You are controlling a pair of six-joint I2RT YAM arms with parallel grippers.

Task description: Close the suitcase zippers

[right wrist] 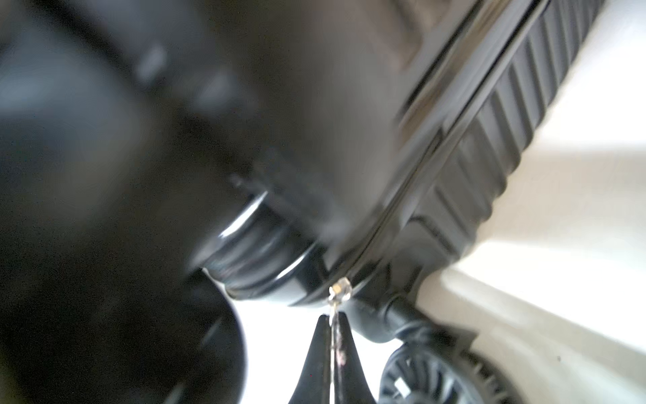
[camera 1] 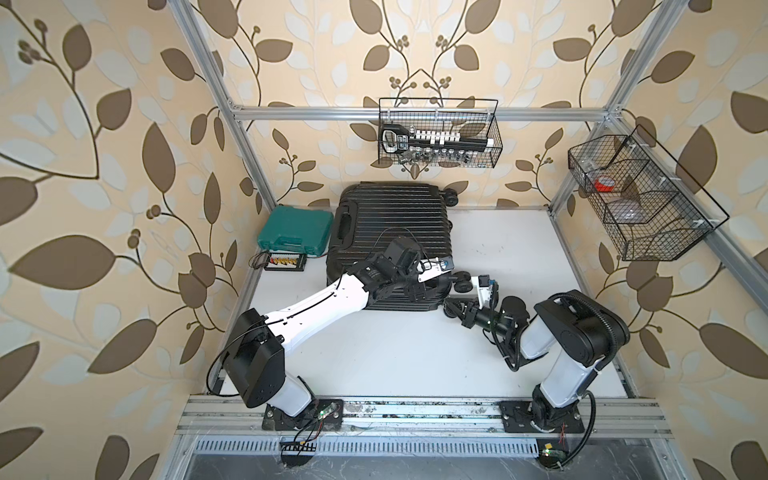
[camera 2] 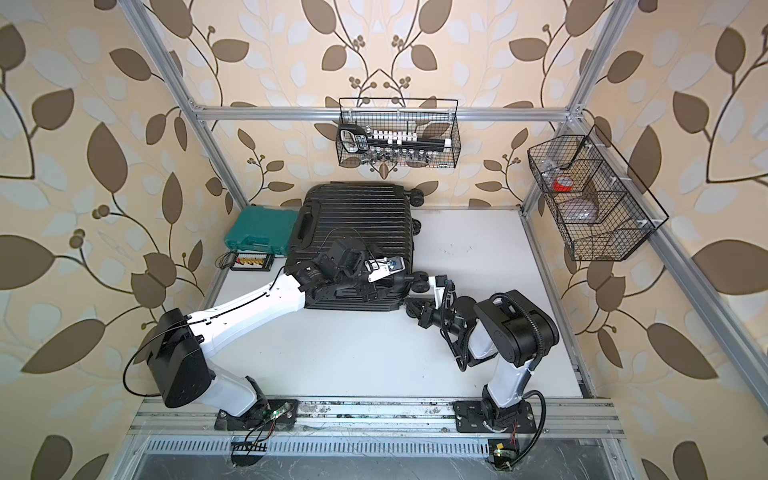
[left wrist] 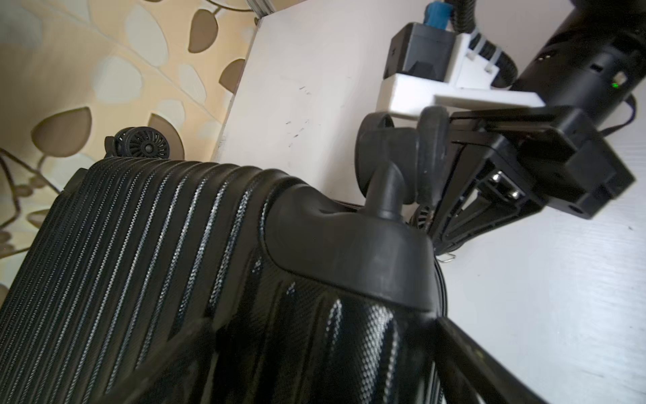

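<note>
The black ribbed suitcase (camera 1: 400, 212) lies flat on the white table, its wheels toward the right. My left gripper is open over the suitcase's front right corner, its blurred fingers spread to either side of that corner in the left wrist view. At the wheel end stands my right gripper, shut, with its tips at a small metallic zipper pull (right wrist: 340, 290) beside the seam. Whether the pull is pinched between those tips is hard to tell. A corner wheel (right wrist: 430, 377) sits just right of them.
A green case (camera 1: 296, 229) and a small tray of coloured items (camera 1: 285, 261) lie left of the suitcase. Wire baskets (camera 1: 440, 132) hang on the back and right walls. The table in front of the suitcase is clear.
</note>
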